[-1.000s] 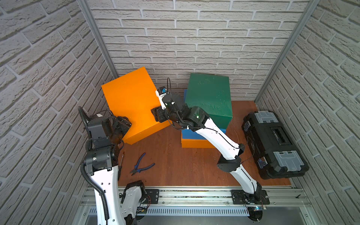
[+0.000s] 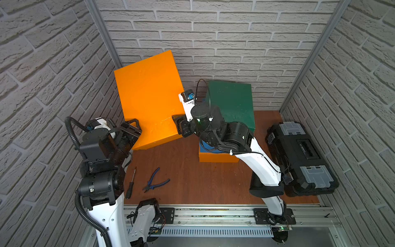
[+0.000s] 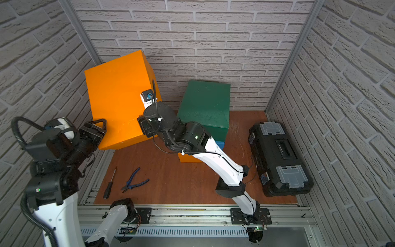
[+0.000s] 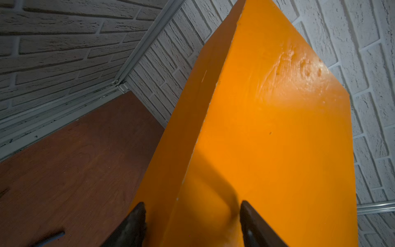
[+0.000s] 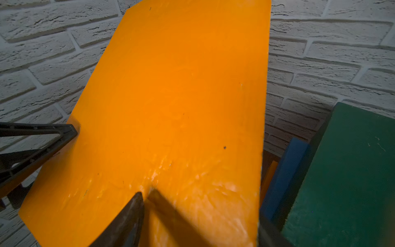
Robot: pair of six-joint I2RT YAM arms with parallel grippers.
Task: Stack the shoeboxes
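Note:
A large orange shoebox (image 2: 148, 94) hangs tilted above the left half of the table, held between both arms. My left gripper (image 2: 132, 132) is shut on its lower left corner; in the left wrist view the blurred fingertips press on it. My right gripper (image 2: 183, 124) is shut on its right side. Right of it stands a stack: a green shoebox (image 2: 230, 98) on a blue shoebox (image 5: 284, 173), over an orange bottom box (image 2: 218, 158), partly hidden by my right arm.
Blue pliers (image 2: 152, 185) and a screwdriver (image 2: 130, 185) lie at the front left of the table (image 2: 185, 185). A black toolbox (image 2: 304, 156) stands at the right. The front middle is clear.
The orange shoebox has risen in both grippers and shifted toward the front and slightly right over the last second. Both arms have moved with it.

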